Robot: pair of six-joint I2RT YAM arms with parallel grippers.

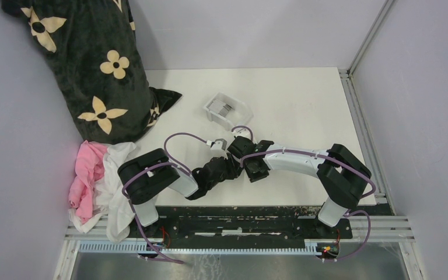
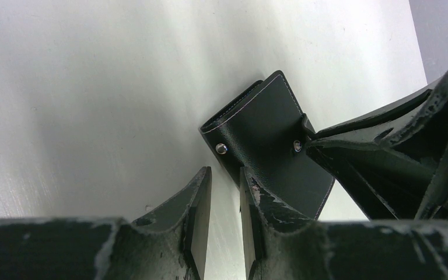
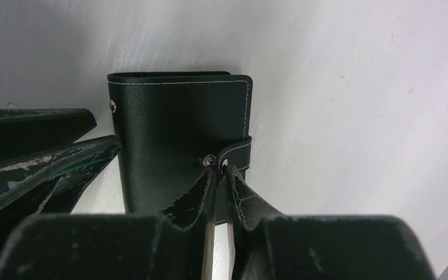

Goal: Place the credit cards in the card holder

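Note:
A black leather card holder (image 3: 169, 116) lies folded on the white table. Its small strap (image 3: 237, 153) is unsnapped, curling up beside the metal stud. Over that strap are the tips of my right gripper, a narrow gap apart; whether they pinch the strap is unclear. From the other side, my left gripper stands open near the holder's folded edge, nothing between its fingers. In the top view, both arms largely cover the holder (image 1: 258, 176). Grey flat pieces, seemingly the cards (image 1: 218, 107), lie in a white bin (image 1: 242, 114).
The two grippers are very close together over the holder. A dark flowered cloth (image 1: 93, 70) and pink and white cloths (image 1: 87, 175) lie at the left. The table's right rear (image 1: 303, 105) is clear.

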